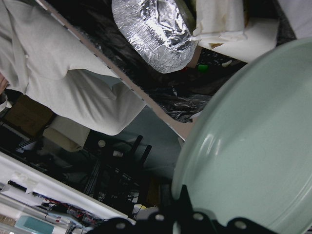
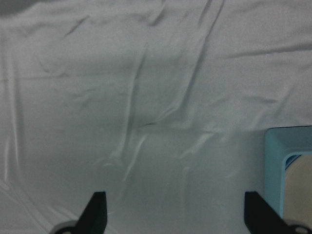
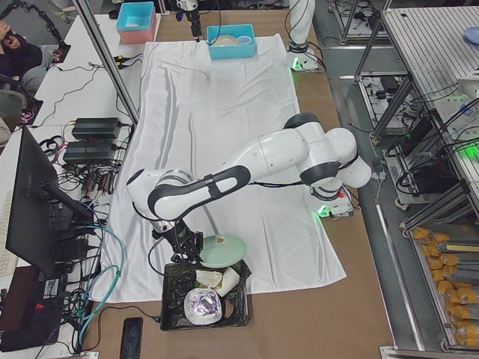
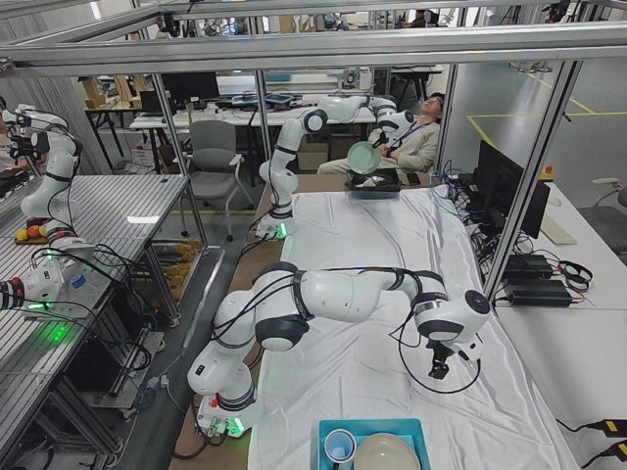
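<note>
A pale green plate (image 3: 223, 250) is raised at the black-lined bin (image 3: 172, 310), gripped at its rim by my left gripper (image 3: 196, 250); in the left wrist view the plate (image 1: 253, 141) fills the right side. Inside the bin are a foil-covered round item (image 3: 202, 305), crumpled white paper (image 3: 228, 280) and other scraps. My right gripper hangs open over the white cloth, with nothing between its fingers, beside a blue tub (image 2: 275, 170).
The blue tub (image 4: 416, 441) holds a beige plate (image 4: 384, 455) and a mug (image 4: 340, 446). A phone (image 3: 131, 336) lies beside the bin on the brown tabletop. The middle of the white cloth is clear.
</note>
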